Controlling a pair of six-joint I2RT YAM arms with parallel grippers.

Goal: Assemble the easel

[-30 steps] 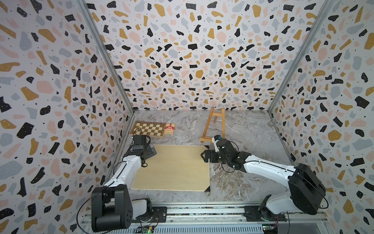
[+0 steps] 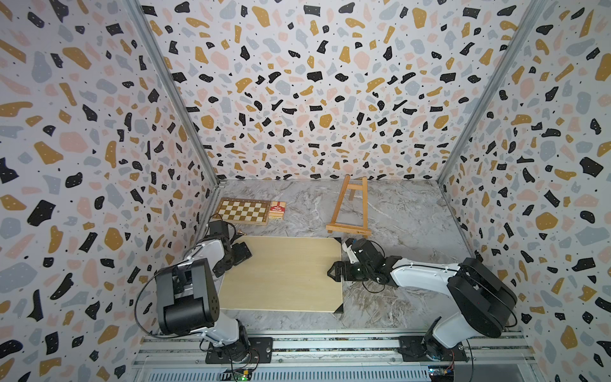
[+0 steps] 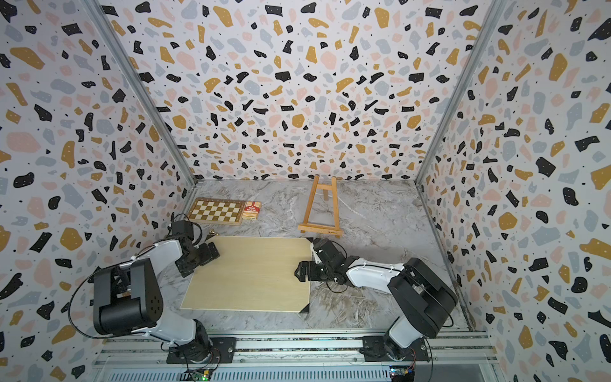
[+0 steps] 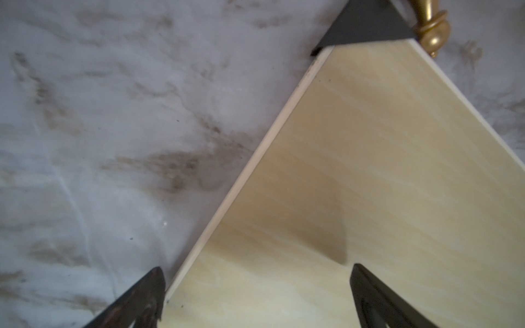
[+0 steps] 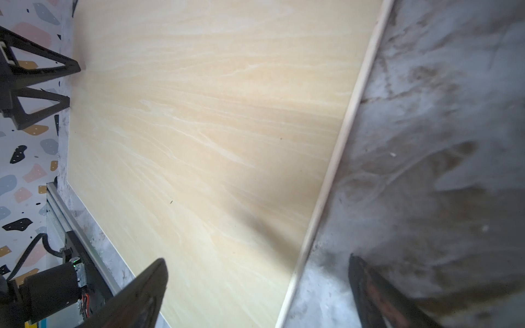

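Observation:
A wooden easel frame point(image 2: 365, 203) stands at the back right of the table. In front lies a pale wooden board point(image 2: 283, 280) with black corner caps. My left gripper is open, low over the board's left edge near a capped corner point(image 4: 363, 24); nothing is between its fingers. My right gripper is open at the board's right edge, that edge running between its fingers without being clamped.
A chessboard point(image 2: 243, 210) and a red-and-yellow box point(image 2: 277, 209) lie at the back left. Bare marble table point(image 2: 413, 216) is free at the right. A brass-coloured object point(image 4: 433, 38) sits just beyond the left capped corner.
My left arm has moved down toward the board's left edge. My right gripper has moved slightly toward the front and lower. The board and easel look unmoved.

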